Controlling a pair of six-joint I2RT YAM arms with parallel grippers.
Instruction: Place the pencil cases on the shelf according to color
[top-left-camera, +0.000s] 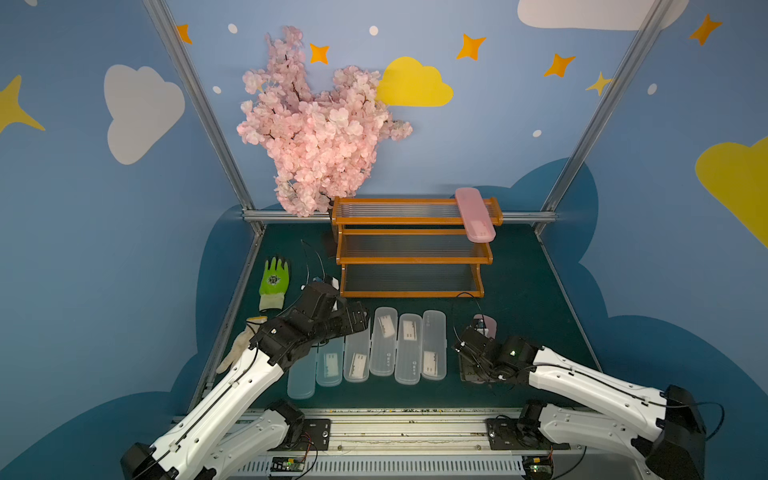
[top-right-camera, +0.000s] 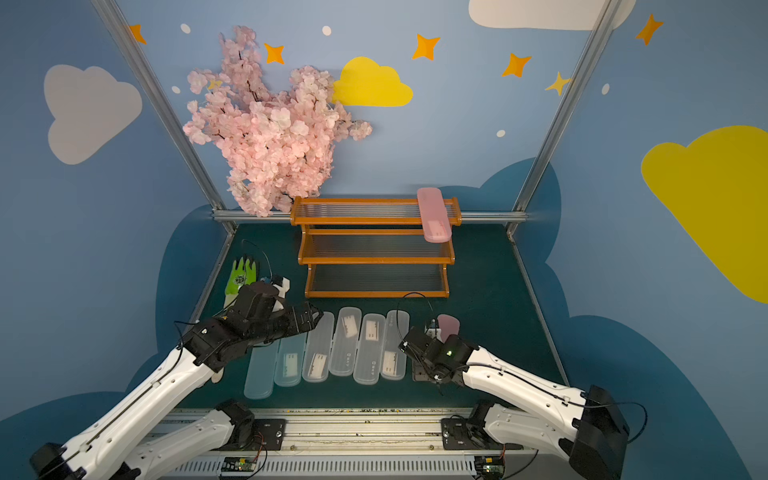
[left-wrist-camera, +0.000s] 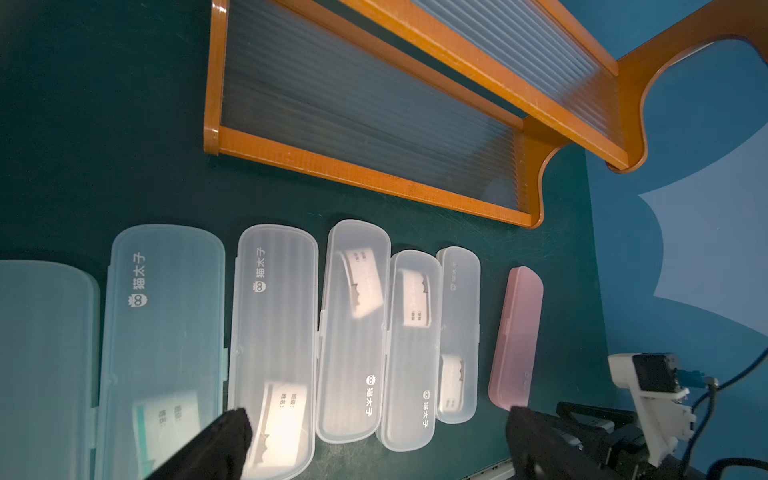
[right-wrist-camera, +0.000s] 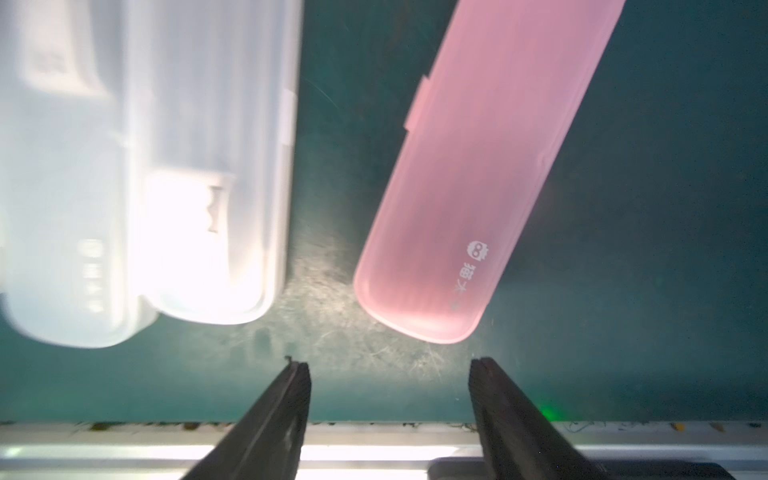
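Note:
A pink pencil case (top-left-camera: 474, 214) lies crosswise on the shelf's top tier (top-left-camera: 376, 209), at its right end. Another pink case (right-wrist-camera: 488, 168) lies on the table, right of the row of clear cases (top-left-camera: 408, 348) and blue cases (left-wrist-camera: 160, 336). My left gripper is open above the row, nothing between its fingers. My right gripper is over the near end of the lower pink case, its fingertips apart with only table visible between them.
A green glove (top-left-camera: 273, 280) and a cream glove (top-left-camera: 236, 352) lie at the left. Pink blossoms (top-left-camera: 320, 136) stand behind the shelf's left. Both lower tiers are empty; open table lies right of the shelf.

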